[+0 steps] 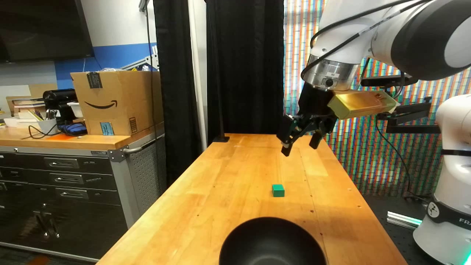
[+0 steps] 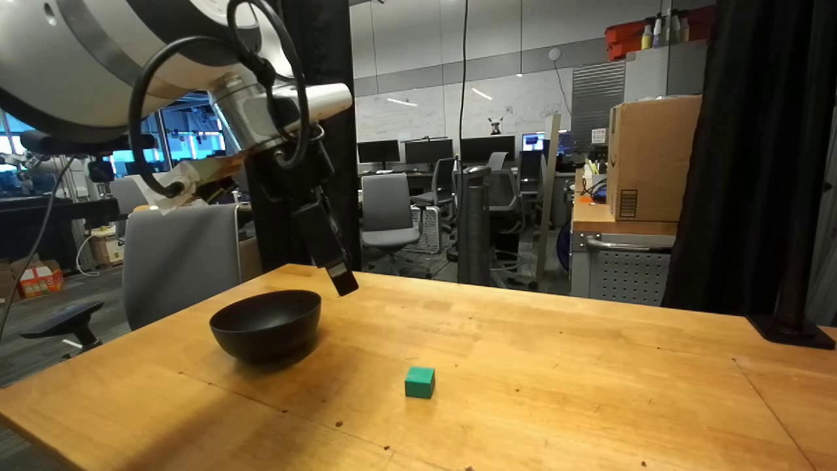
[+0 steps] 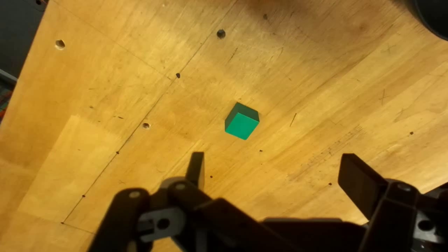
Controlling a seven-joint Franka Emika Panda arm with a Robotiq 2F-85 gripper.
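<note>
A small green cube rests on the wooden table, and the wrist view has the cube just above the middle of the frame, beyond the fingertips. My gripper hangs well above the tabletop with its fingers wide apart; in the wrist view the gripper has bare wood between its fingers. A black bowl stands upright on the table, apart from the cube. Its inside looks empty in exterior view 1, where the front of the bowl is cut off by the frame.
The wooden table is otherwise clear around the cube. A stand's dark base sits at one end of the table. Off the table, a cardboard box stands on a workbench and a grey chair is near the bowl's side.
</note>
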